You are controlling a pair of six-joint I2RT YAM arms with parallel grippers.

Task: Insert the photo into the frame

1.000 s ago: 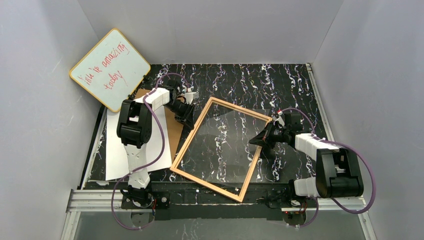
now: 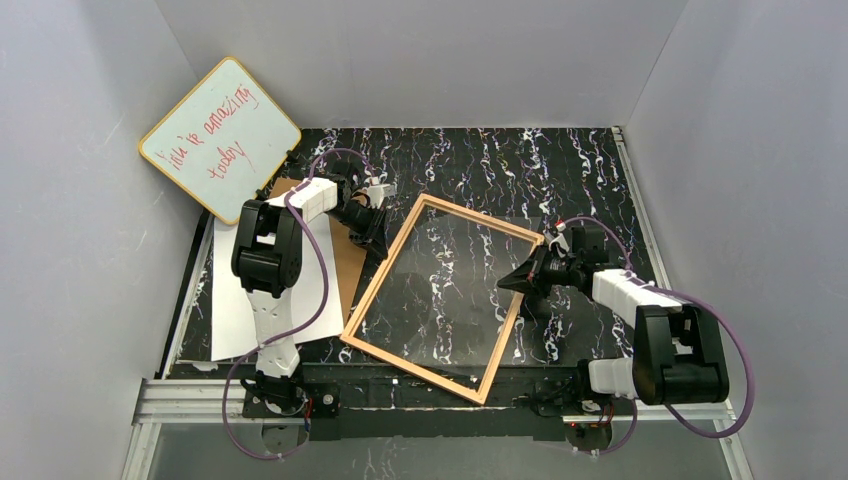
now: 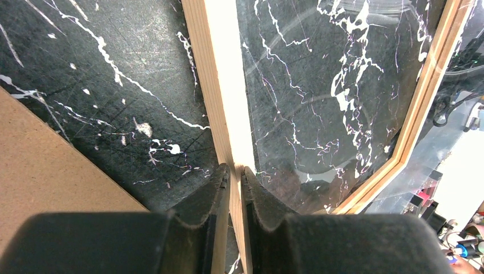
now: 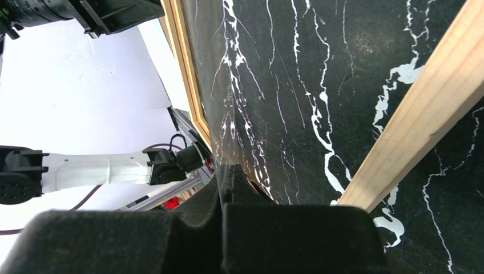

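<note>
The light wooden frame (image 2: 382, 276) lies tilted on the dark marbled table. Across it rests a clear sheet (image 2: 455, 270), whose upper right corner sticks out past the frame. My right gripper (image 2: 510, 284), over the frame's right rail, is shut on the clear sheet; in the right wrist view the sheet's edge runs between the dark fingers. My left gripper straddles the frame's left rail (image 3: 222, 97), its tips close to both sides of the wood; how firmly they close on it is unclear. Nothing in view can be made out as the photo for certain.
White sheets (image 2: 230, 310) and a brown board (image 2: 349, 262) lie left of the frame, partly under my left arm. A whiteboard with red writing (image 2: 220, 135) leans at the back left. The table behind the frame is clear.
My right arm has shifted very slightly near its elbow. Both grippers and the frame have stayed in place.
</note>
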